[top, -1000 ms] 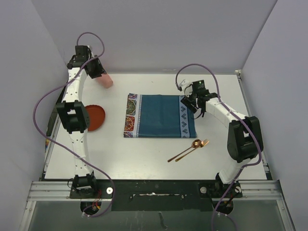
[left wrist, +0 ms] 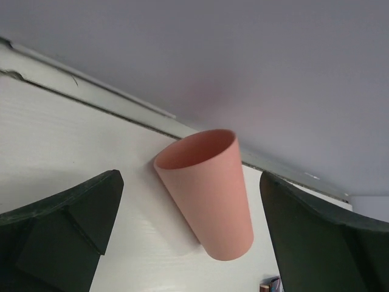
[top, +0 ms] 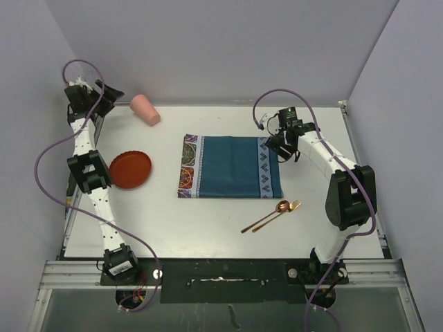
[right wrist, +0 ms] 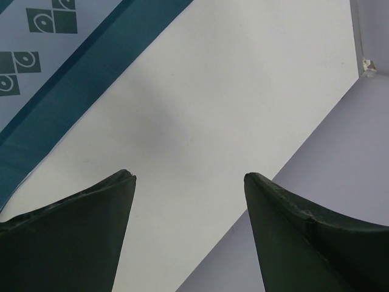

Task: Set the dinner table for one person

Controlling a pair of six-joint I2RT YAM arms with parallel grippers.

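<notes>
The pink cup (top: 145, 111) lies on its side near the back wall at the left, and its mouth shows in the left wrist view. Just left of it, my left gripper (top: 111, 91) is wide open, the cup seen beyond the gap between its fingers. A teal placemat (top: 232, 166) lies flat mid-table, empty. The reddish-brown plate (top: 131, 169) rests to its left, beside the left arm. A spoon (top: 280, 207) and fork (top: 293, 206) lie below its right corner. Over the mat's right edge, my right gripper (top: 275, 148) is open, holding nothing.
White table (top: 201, 232) is bare in front of the mat's left half and between mat and plate. A grey wall (top: 228, 55) rises close behind the cup. Another wall (top: 408, 138) bounds the right side.
My left gripper has moved left from over the cup to its left side and turned. The right gripper has shifted only slightly and stays open.
</notes>
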